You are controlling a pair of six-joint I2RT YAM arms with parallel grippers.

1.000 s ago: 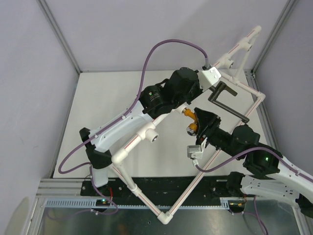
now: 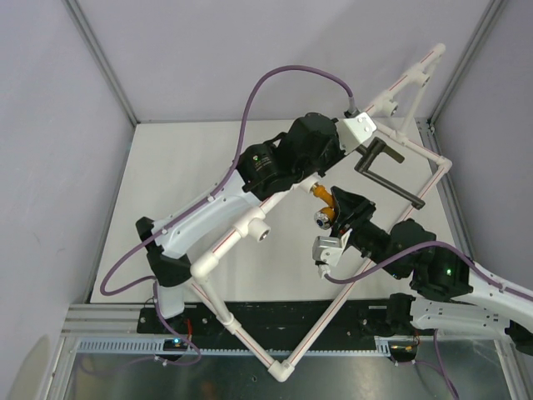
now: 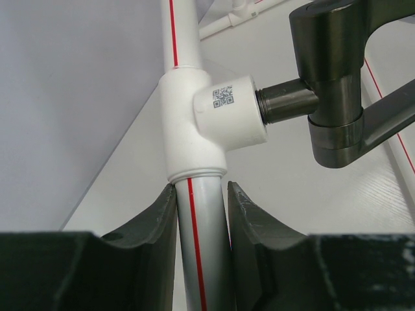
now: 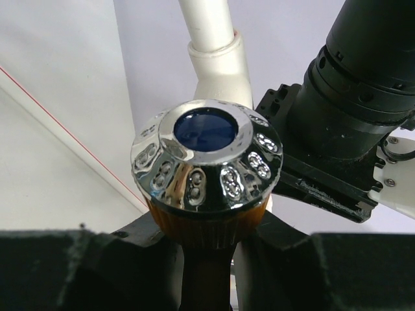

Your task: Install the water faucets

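A white PVC pipe frame [image 2: 228, 242] runs diagonally through the top view. An orange faucet [image 2: 321, 192] with a chrome cap [image 4: 205, 168] is at a tee on the upper pipe, with my right gripper shut on it. In the left wrist view, the fingers of my left gripper are around the red-striped pipe just below a white tee [image 3: 224, 116]; whether they grip it is unclear. A dark fitting projects from that tee. In the top view the left gripper is mostly hidden by its arm.
A black bent tool or bracket [image 2: 386, 185] lies across the upper right of the frame. Grey walls enclose the sides. The white board [image 2: 166, 158] is clear at the upper left.
My right arm has shifted slightly, its wrist housing moving up and left around the faucet. The left arm is almost unchanged, raised very slightly.
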